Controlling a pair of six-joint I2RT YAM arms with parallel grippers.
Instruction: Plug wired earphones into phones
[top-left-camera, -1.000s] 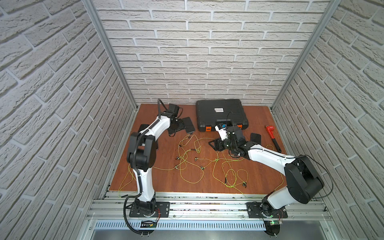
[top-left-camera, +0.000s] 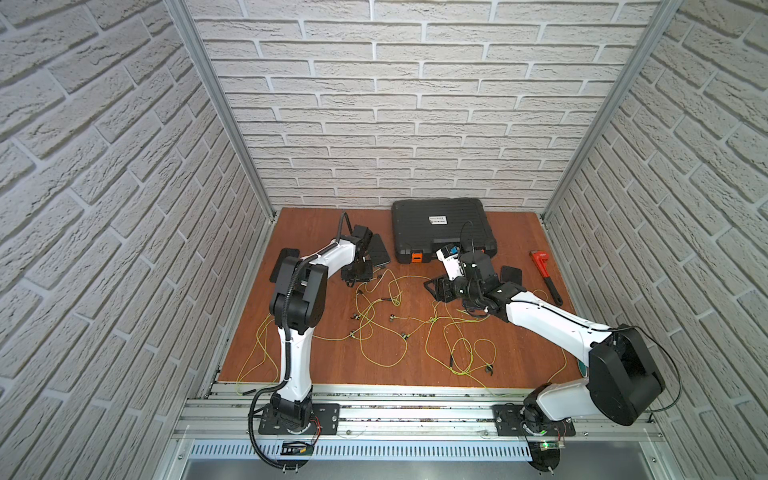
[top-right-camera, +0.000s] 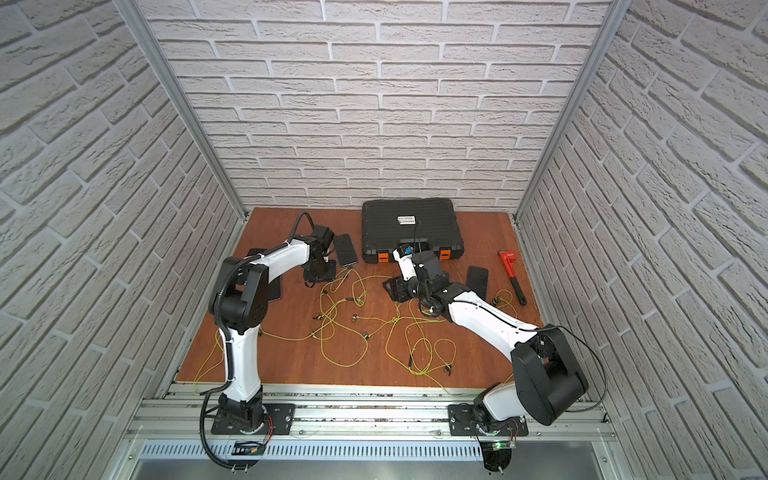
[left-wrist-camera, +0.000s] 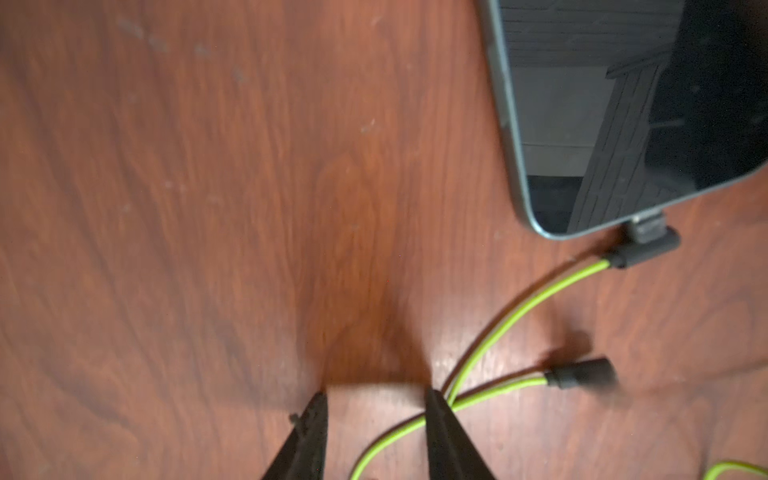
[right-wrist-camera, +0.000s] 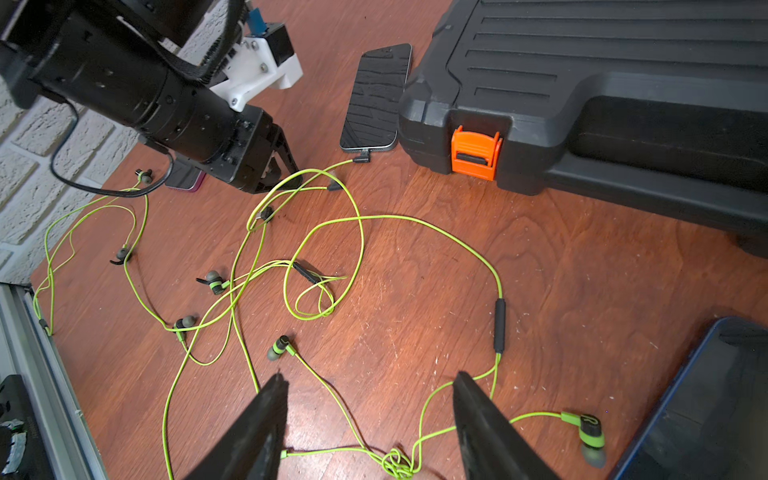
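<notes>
In the left wrist view a dark phone (left-wrist-camera: 608, 104) has a plug (left-wrist-camera: 644, 244) with a green cable at its bottom edge; a second green cable ends in a black piece (left-wrist-camera: 580, 373) just below it. My left gripper is low over the wood beside these cables, fingers apart, the right finger over the cable. My right gripper stands open above the middle right of the table, over tangled green earphones (right-wrist-camera: 397, 462), nothing visible in its grasp. Another phone (right-wrist-camera: 704, 400) lies at its right.
A black case (top-left-camera: 436, 216) fills the back middle. A red pipe wrench (top-left-camera: 544, 268) lies at the right edge. More phones (top-right-camera: 477, 280) lie left and right. Earphone cables cover much of the front table.
My left arm has moved toward the front and right, down to the cables below the middle phone. The right arm has shifted slightly.
</notes>
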